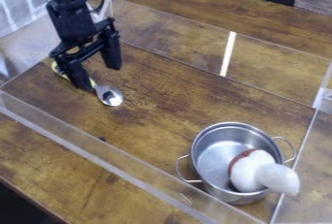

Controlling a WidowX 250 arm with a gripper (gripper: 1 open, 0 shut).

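My black gripper (91,63) is at the upper left, low over a spoon (109,96) with a yellow-green handle that lies on the wooden surface. The fingers hide part of the handle; whether they touch or grip it I cannot tell. At the lower right stands a steel pot (211,144) with side handles, holding a white object with a reddish band (259,174).
Clear plastic walls edge the wooden work area (182,82), along the front and at the right. A white strip (228,53) lies at the back. The middle is clear.
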